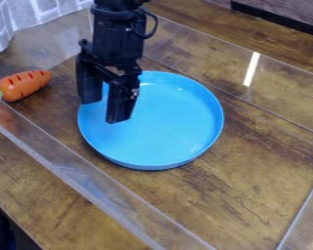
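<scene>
My black gripper [105, 93] hangs over the left part of a round blue plate [172, 127], its two fingers pointing down and apart, with nothing seen between them. An orange toy carrot [26, 84] with a pale green top lies on the wooden surface at the left, apart from the plate and to the left of the gripper.
The wooden table [250, 195] is bare to the right and front of the plate. Clear edging strips run along the lower left and the right. A pale crumpled object [5, 21] sits at the back left corner.
</scene>
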